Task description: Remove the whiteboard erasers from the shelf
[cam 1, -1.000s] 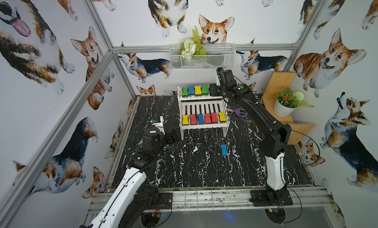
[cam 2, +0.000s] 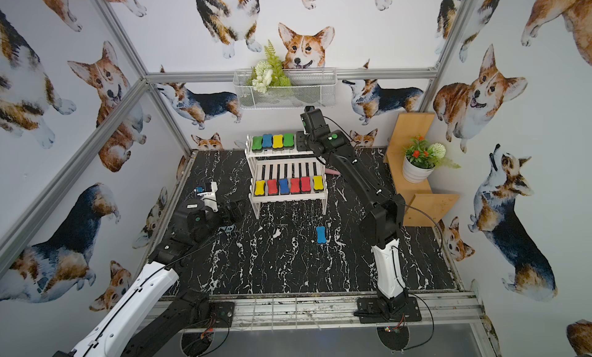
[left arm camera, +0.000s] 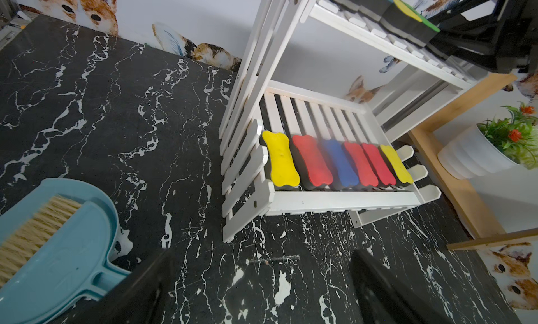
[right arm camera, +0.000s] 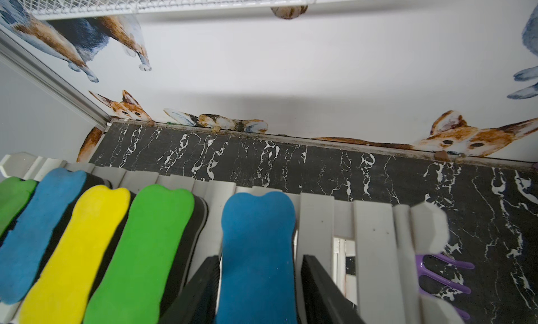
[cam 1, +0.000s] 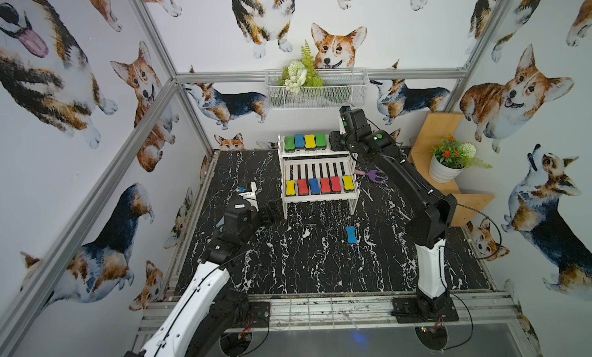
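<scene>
On the top tier of the white shelf, a blue eraser lies between the fingers of my right gripper. The fingers stand part open close to its two sides; whether both touch it is unclear. To its left on that tier are a green eraser, a yellow eraser and others. The lower tier carries a row of yellow, red and blue erasers, including a yellow eraser. One blue eraser lies on the table before the shelf. Left of the shelf, my left gripper is open and empty.
A light-blue dustpan with brush lies left of the shelf. A purple fork-like tool is right of it. A wooden stand with a potted plant fills the right side. A wire basket hangs behind. The front table is mostly clear.
The right gripper has shifted only slightly at the top tier over the last second. The left arm and the erasers look unmoved.
</scene>
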